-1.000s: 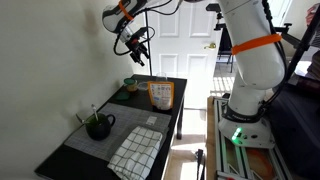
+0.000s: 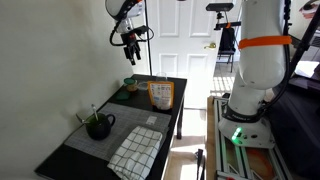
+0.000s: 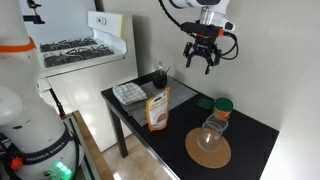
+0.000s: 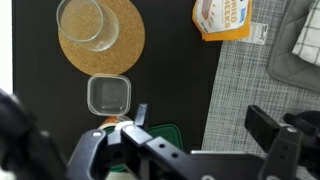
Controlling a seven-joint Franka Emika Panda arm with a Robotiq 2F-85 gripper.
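My gripper (image 3: 200, 62) hangs high above the black table, near the back wall, its fingers spread with nothing between them. In the wrist view the gripper looks down with one dark finger at each side. Below it lie a small clear container (image 4: 109, 95) and a green item (image 4: 167, 138), partly hidden by the gripper. A clear glass (image 4: 88, 22) stands on a round cork mat (image 4: 128, 50). An orange bag (image 3: 157, 109) stands upright near the table's front edge, well apart from the gripper.
On the grey mat (image 2: 120, 127) are a dark pot (image 2: 98, 126) holding utensils and a checked cloth (image 2: 135, 151). Behind the cork mat sits a brownish tub (image 3: 223, 108) with a green lid. Bare black table (image 3: 258, 140) shows at the far end.
The arm and gripper have shifted and turned above the far end of the table over the last second. The bag, pot and cloth stay where they were.
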